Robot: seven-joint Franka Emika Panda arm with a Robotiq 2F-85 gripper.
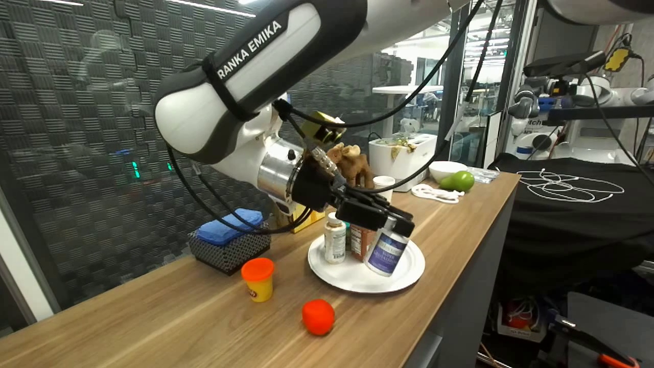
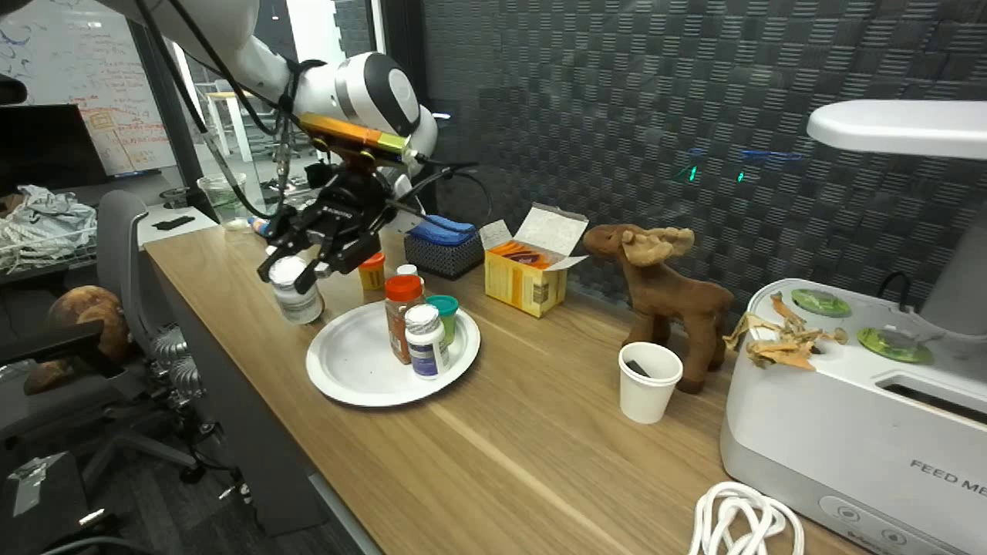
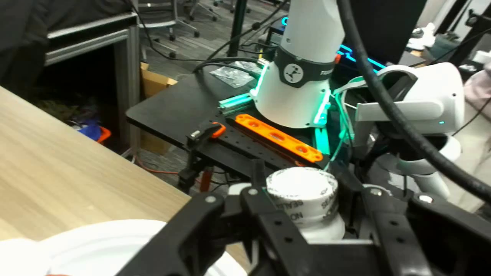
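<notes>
A white bottle with a blue-purple label (image 1: 386, 252) hangs tilted in my gripper (image 1: 395, 222), which is shut on its cap end. In the wrist view its white, print-wrapped top (image 3: 301, 184) sits between the fingers. Seen from exterior view 2, the held bottle (image 2: 298, 294) is beside the far-left rim of the white plate (image 2: 347, 371); in exterior view 1 it overlaps the plate. Standing on the plate are a red-capped spice jar (image 2: 399, 324), a small white bottle with a purple label (image 2: 427, 354), a green-lidded container (image 2: 446, 319) and a white-capped bottle (image 1: 335, 240).
A yellow tub with orange lid (image 1: 258, 281) and a red ball-like object (image 1: 318, 317) lie left of the plate. Behind are a blue-topped black basket (image 1: 229, 245), a yellow box (image 2: 525, 277), a toy moose (image 2: 661, 282) and a paper cup (image 2: 648, 384). Bare wood fronts the plate.
</notes>
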